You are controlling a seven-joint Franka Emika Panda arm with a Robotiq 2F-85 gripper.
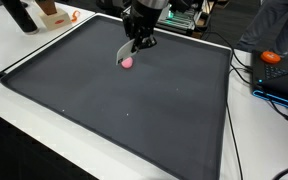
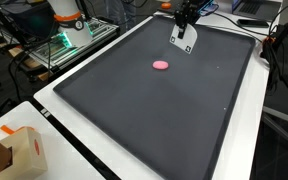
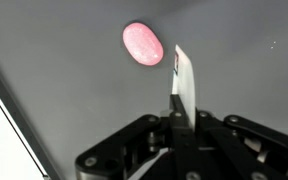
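My gripper is shut on a thin white card (image 3: 186, 82), which shows nearly edge-on in the wrist view. In exterior view 2 the card (image 2: 184, 38) hangs tilted below the gripper, its face turned to the camera with small dark marks near its lower edge. A pink oval object (image 3: 142, 44) lies flat on the dark board, a short way from the card's end. Exterior view 1 has the card (image 1: 124, 52) partly covering the pink object (image 1: 127, 63) from view.
The dark grey board (image 2: 144, 110) is otherwise bare, with wide free room toward its front. A white table border surrounds it. An orange-and-white box (image 2: 19, 155) stands at one corner of exterior view 2. Cables (image 1: 236, 62) run along the board's far right side.
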